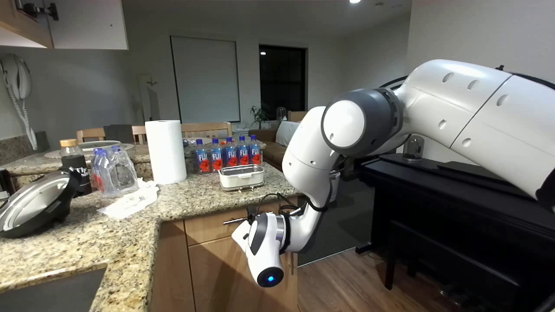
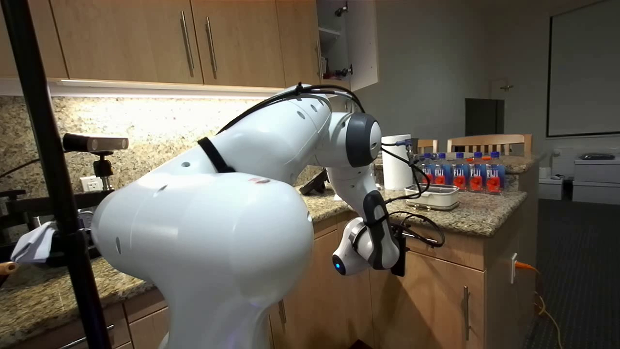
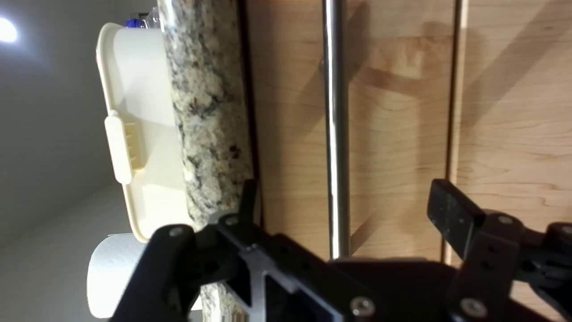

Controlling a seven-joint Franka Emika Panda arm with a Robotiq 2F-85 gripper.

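Observation:
A shiny metal bar handle (image 3: 336,134) runs across the wooden drawer front (image 3: 397,139) in the wrist view; its left end (image 1: 235,221) shows in exterior view 1. My gripper stands open, one black finger near the counter edge and the other finger (image 3: 456,212) over the seam below the drawer. Between them, in this view, lies the handle, with clear space on both sides. The drawer looks closed against the cabinet. In both exterior views the arm's wrist hides the fingers, so how far they are from the drawer front is hard to tell.
Just above the drawer juts the granite counter edge (image 3: 206,107). On the counter are a white container (image 1: 242,177), a paper towel roll (image 1: 166,151) and several water bottles (image 1: 229,154). A cabinet door (image 1: 234,275) lies below the drawer. Open floor (image 1: 338,281) shows to the right.

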